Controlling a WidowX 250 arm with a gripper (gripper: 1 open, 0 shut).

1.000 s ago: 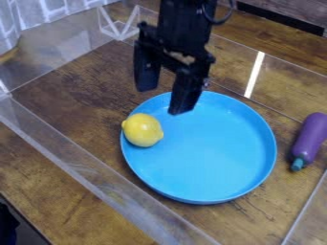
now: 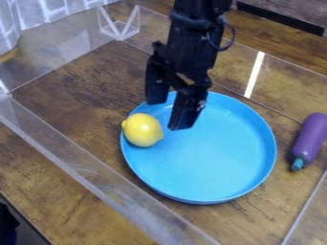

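A yellow round object (image 2: 143, 129) sits on the left part of a blue plate (image 2: 205, 163). Above it, my dark gripper (image 2: 173, 100) hangs open over the back of the plate, its fingers spread to either side, with nothing seen held between them.
A purple elongated object (image 2: 309, 142) lies on the wooden table (image 2: 64, 86) right of the plate. Clear plastic edges run along the left and top left. The table left of the plate is bare.
The gripper has shifted slightly lower and to the right over the plate. The yellow object and plate have not moved.
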